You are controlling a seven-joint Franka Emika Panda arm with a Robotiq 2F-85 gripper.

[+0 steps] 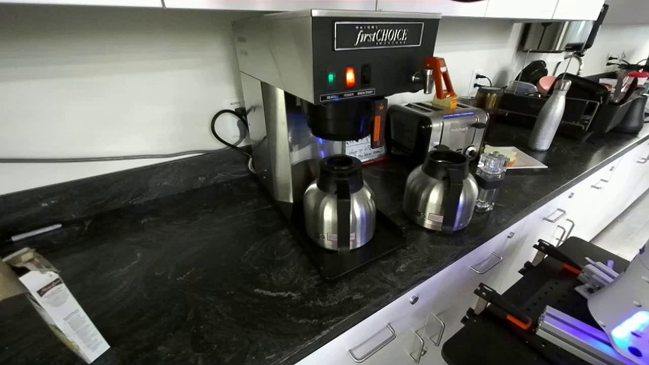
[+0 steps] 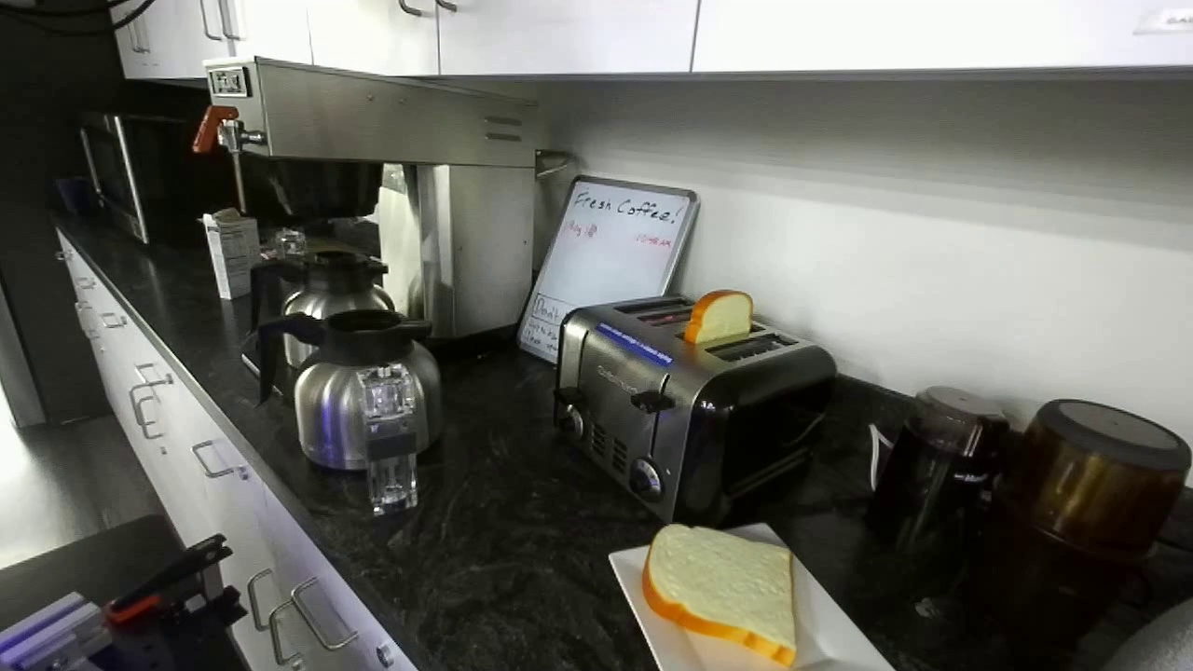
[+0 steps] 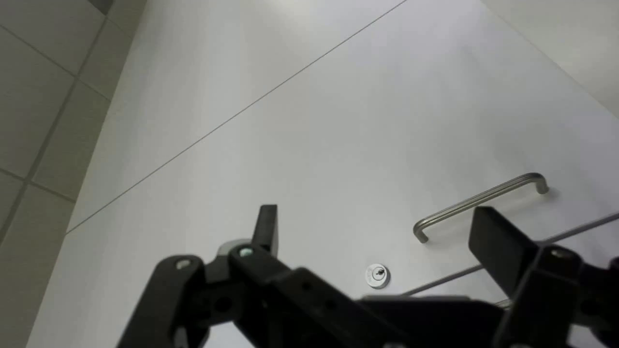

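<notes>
In the wrist view my gripper stands open, its two dark fingers wide apart and nothing between them. It faces white cabinet fronts; a metal bar handle [image 3: 478, 206] and a round lock [image 3: 377, 276] show beyond the fingertips. Neither exterior view shows the gripper. On the counter a coffee maker [image 1: 377, 67] has one steel carafe [image 1: 316, 210] on its base, with a second carafe [image 1: 420, 194] standing to its right. A slice of bread [image 2: 721, 317] pokes up from a toaster slot of the steel toaster [image 2: 699, 403]. Another slice [image 2: 716, 581] rests on a white plate [image 2: 844, 626].
An open carton [image 1: 64, 313] lies at the counter's left. Clear stacked blocks [image 2: 391, 442] stand beside the second carafe. A bottle [image 1: 549, 115] and a full dish rack [image 1: 584, 109] are farther right. The counter between carton and coffee maker is mostly bare.
</notes>
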